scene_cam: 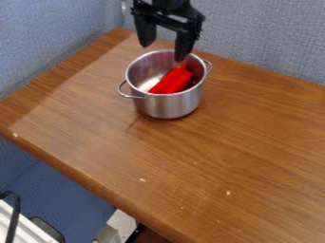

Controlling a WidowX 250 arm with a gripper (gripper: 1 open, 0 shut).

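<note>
A steel pot (165, 102) with two side handles stands on the wooden table (191, 176). A red oblong object (172, 83) lies inside it, tilted toward the right. Above the pot's back part, my black gripper (165, 36) hangs open, its two fingers spread to left and right, with nothing between them. It is apart from the red object.
Grey padded walls (267, 38) border the table at the back and left. The table is bare to the right and front of the pot. Cables and a white fixture lie below the table's left front edge.
</note>
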